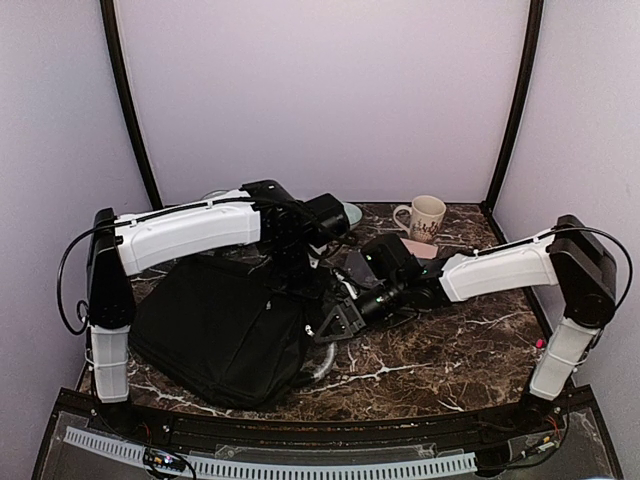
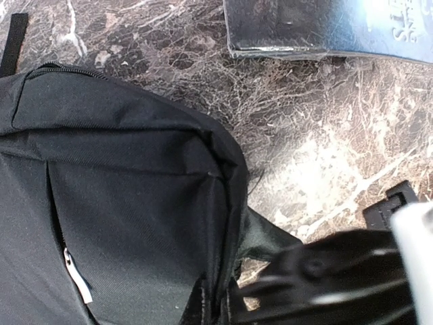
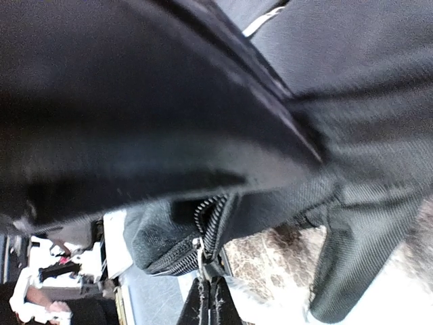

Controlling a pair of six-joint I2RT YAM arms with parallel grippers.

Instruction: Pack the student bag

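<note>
The black bag (image 1: 210,330) lies at the front left of the marble table. In the left wrist view its top zip (image 2: 67,71) and front pocket pull (image 2: 78,277) show. My left gripper is shut on the bag's folded fabric edge at the bottom of that view. My right gripper is shut at the open zipper (image 3: 210,217) by the bag's right end; a metal puller sits at its fingertips, though I cannot tell whether it is between them.
A dark book (image 2: 325,24) lies beside the bag. A mug (image 1: 427,217) stands at the back right, with a pink flat item (image 1: 420,249) before it. Bowls at the back are partly hidden by my left arm. The right front of the table is clear.
</note>
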